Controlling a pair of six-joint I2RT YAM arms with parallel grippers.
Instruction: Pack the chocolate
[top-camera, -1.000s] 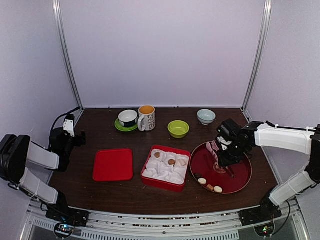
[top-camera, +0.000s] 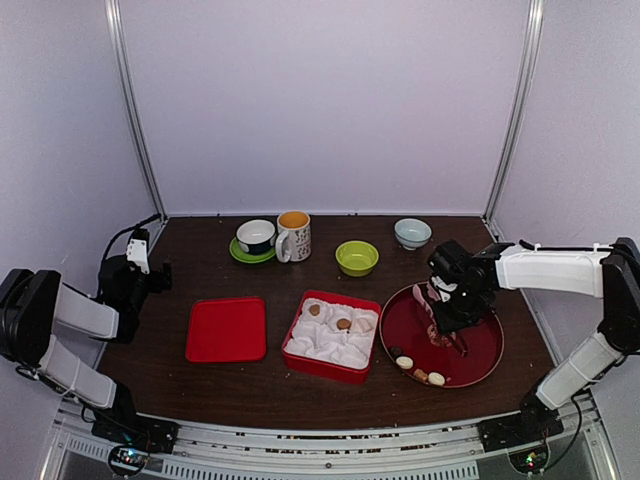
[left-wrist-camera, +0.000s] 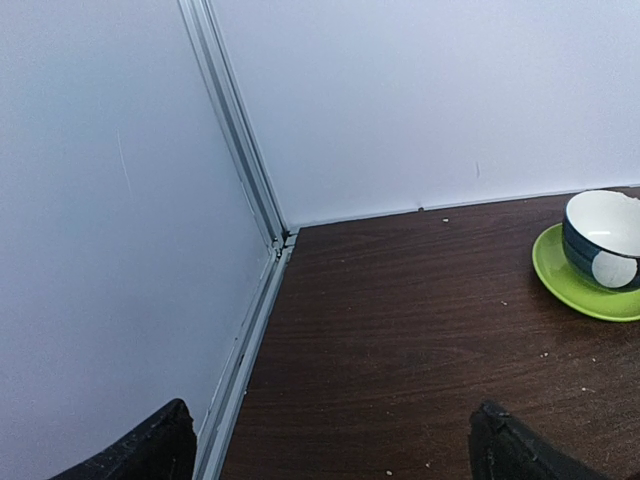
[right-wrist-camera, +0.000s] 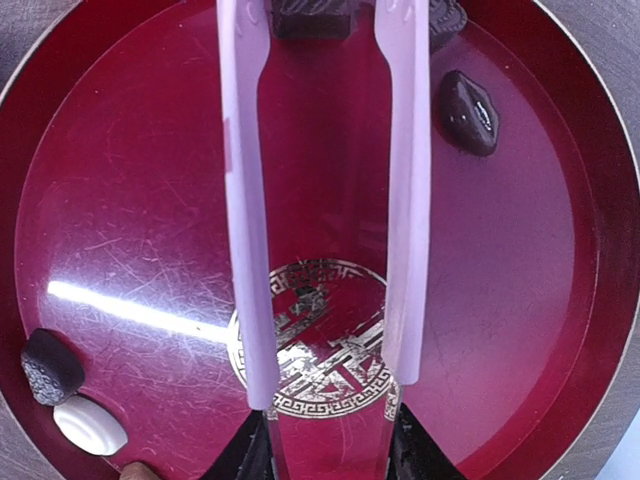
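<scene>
My right gripper is shut on pink tongs, held over the red round plate. The tongs' arms stand apart, their far ends at a dark square chocolate; whether they grip it is unclear. An oval dark chocolate, another dark piece and a white chocolate lie on the plate. The red box with white lining holds a few chocolates. My left gripper stands open and empty at the table's left side.
A red lid lies left of the box. A bowl on a green saucer, a mug, a green bowl and a pale blue bowl stand at the back. The left back table is clear.
My right arm has shifted slightly up and left over the plate in the top view. The left arm has not moved.
</scene>
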